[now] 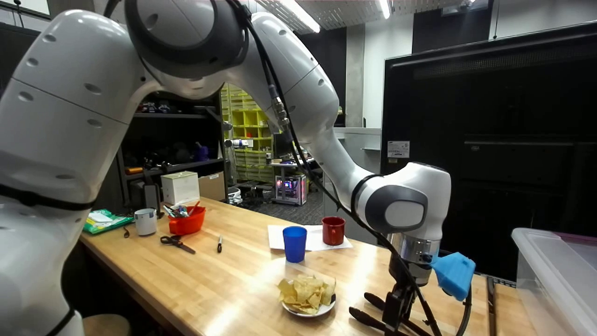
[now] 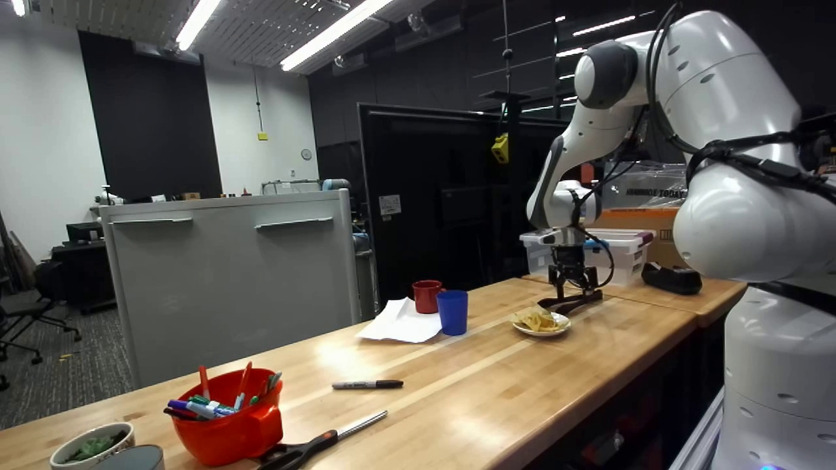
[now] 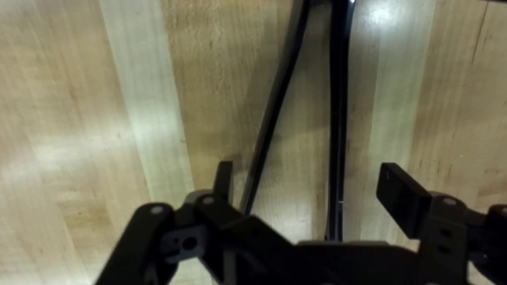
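Observation:
A pair of black tongs lies on the wooden table, its two dark tips (image 1: 366, 318) pointing toward the plate of chips in exterior view 1. My gripper is low over the tongs, part open. In the wrist view both tong arms (image 3: 338, 118) run between my spread fingers; the left arm passes close to the left finger, while a wider gap shows on the right. Whether a finger touches the tongs I cannot tell. Exterior view 2 shows the gripper (image 2: 573, 275) upright above the tongs (image 2: 570, 301).
A white plate (image 1: 308, 314) of chips (image 1: 306, 293) stands beside the tongs. Farther off are a blue cup (image 1: 294, 244), a red mug (image 1: 333, 230) on white paper, a marker (image 2: 368, 384), scissors (image 1: 177, 243) and a red pen container (image 1: 187, 220). A clear plastic bin (image 1: 551, 274) borders the right side.

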